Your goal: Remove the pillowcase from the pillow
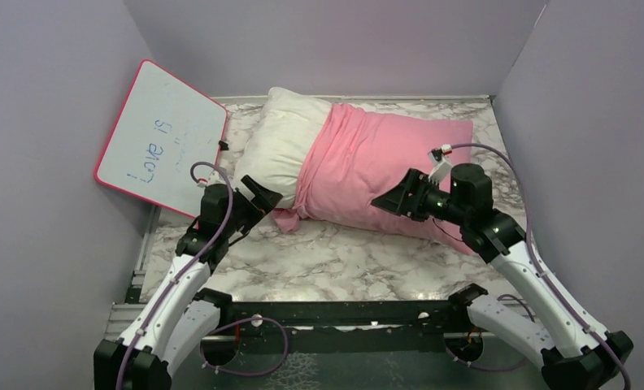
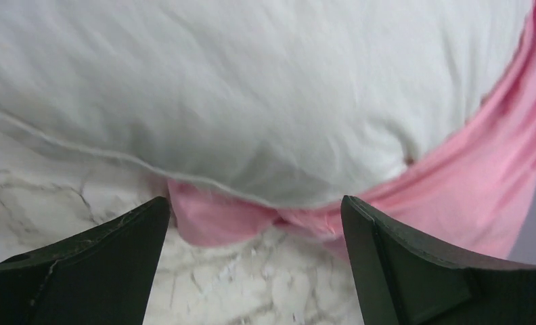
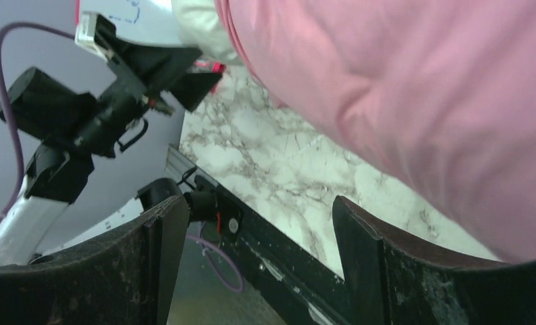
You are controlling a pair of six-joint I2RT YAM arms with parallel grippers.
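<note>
A white pillow [image 1: 279,142] lies across the table, its left end bare. The pink pillowcase [image 1: 367,162] covers the rest, bunched at its edge, with a loose fold hanging by the front. My left gripper [image 1: 267,195] stands open at the pillow's front left corner; in the left wrist view the pink fold [image 2: 211,217] shows between and beyond its fingers, under the white edge. My right gripper [image 1: 400,199] is open over the pink cloth near the front, nothing held.
A whiteboard [image 1: 160,130] with writing leans at the left. Bare marble table [image 1: 343,268] runs along the front. Grey walls surround the back and sides.
</note>
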